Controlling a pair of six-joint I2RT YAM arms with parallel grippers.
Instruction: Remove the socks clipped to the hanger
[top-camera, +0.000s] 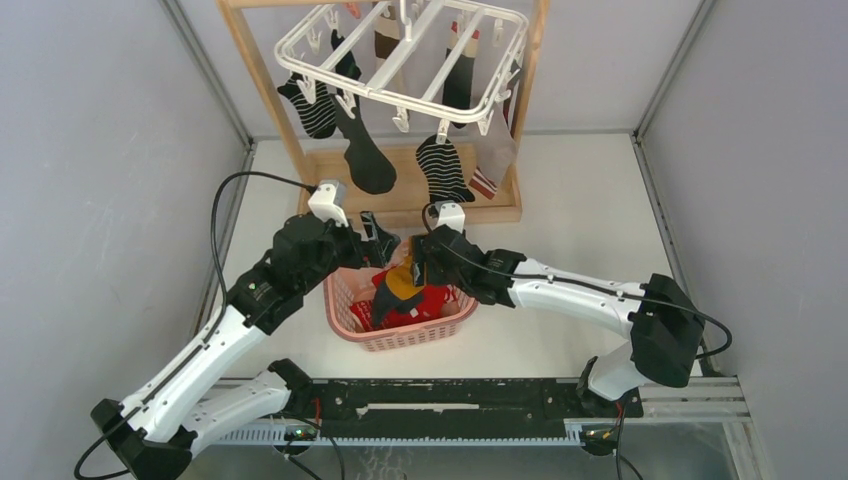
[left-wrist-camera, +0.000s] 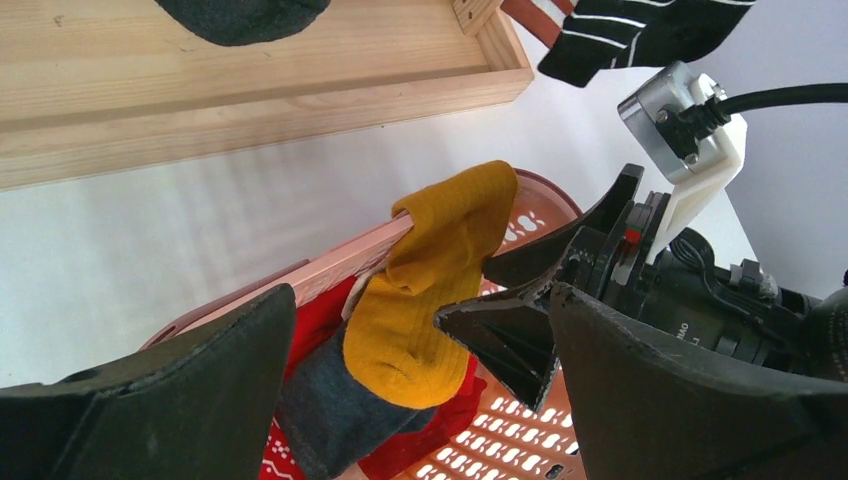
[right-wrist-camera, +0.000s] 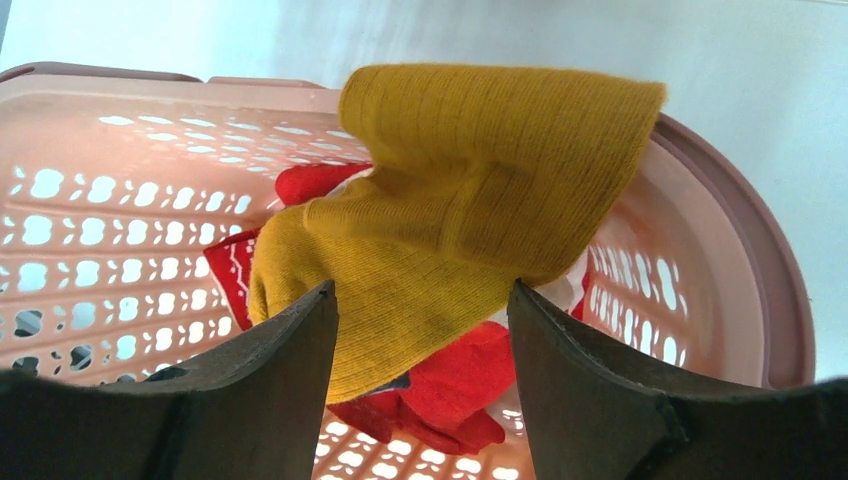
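Socks hang from clips on the white hanger (top-camera: 395, 97): a dark grey one (top-camera: 368, 160), striped ones (top-camera: 442, 168) and others. Below, a mustard sock (left-wrist-camera: 420, 320) (right-wrist-camera: 470, 150) lies folded over the rim of the pink basket (top-camera: 355, 330) on red and grey socks. My right gripper stands open above that sock, its fingertips close to it in both wrist views. My left gripper is open over the basket's left part, facing my right gripper, with nothing held between its fingers.
A wooden frame with a tray base (left-wrist-camera: 300, 105) stands behind the basket under the hanger. Side walls bound the white table (top-camera: 590, 200), which is clear at both sides.
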